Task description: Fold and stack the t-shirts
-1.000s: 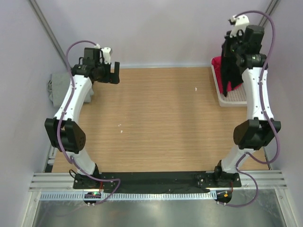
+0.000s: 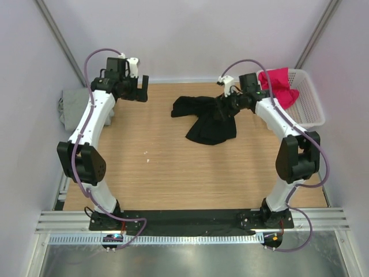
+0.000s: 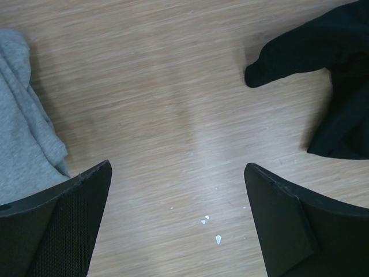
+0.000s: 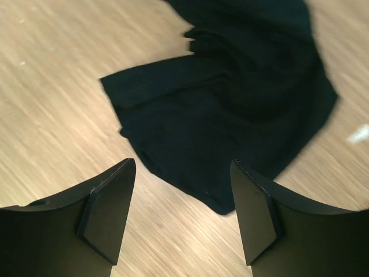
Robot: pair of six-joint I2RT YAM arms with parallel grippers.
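A black t-shirt [image 2: 209, 127] lies loosely spread and rumpled on the wooden table, right of centre. Over its right part hangs my right gripper [image 2: 225, 103], open; in the right wrist view the shirt [image 4: 219, 115] lies below the open fingers with none of it between them. My left gripper [image 2: 134, 92] stands open above the table at the left, beside a grey folded cloth [image 2: 74, 107], which also shows at the left edge of the left wrist view [image 3: 23, 127]. Red cloth [image 2: 282, 86] lies in a white basket at the back right.
The white basket [image 2: 311, 107] stands at the table's right edge. The front and middle-left of the wooden table [image 2: 173, 173] are clear apart from small white specks. Walls bound the back and sides.
The black shirt, earlier lifted in my right gripper from the basket and swung through the air, now lies on the table, let go. The right arm has lowered; the left has barely moved.
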